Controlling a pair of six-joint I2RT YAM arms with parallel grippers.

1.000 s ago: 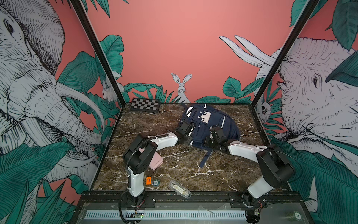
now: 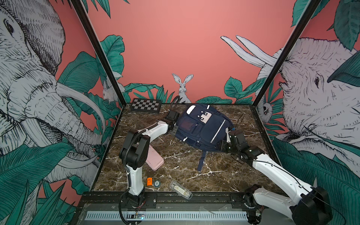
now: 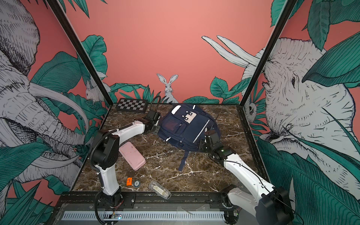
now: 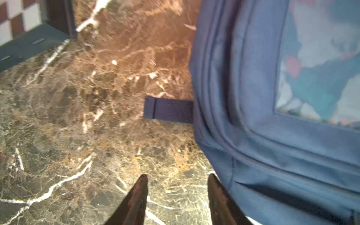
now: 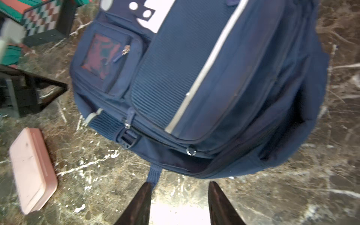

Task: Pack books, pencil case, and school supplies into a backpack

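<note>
A navy backpack (image 2: 204,127) lies flat at the back middle, its front pockets facing up and a strap (image 2: 201,162) trailing towards me. At its left edge my left gripper stands open; bare marble shows between its fingers, with the backpack's side just beyond. By the bag's lower right end is my right gripper, also open with nothing between its fingers. The pink pencil case (image 3: 132,155) rests on the table's left, partly behind the left arm in the top left view. Near the front edge lie an orange item (image 2: 149,181), a small round item (image 2: 157,183) and a clear container (image 2: 180,189).
A checkered black box (image 2: 145,105) stands in the back left corner. Bare marble (image 2: 221,176) lies in front of the backpack and to its right. Frame rails bound the table.
My right gripper has moved right, from the backpack's front middle to its lower right end. The left gripper has drawn back leftward. The backpack has shifted and turned slightly left.
</note>
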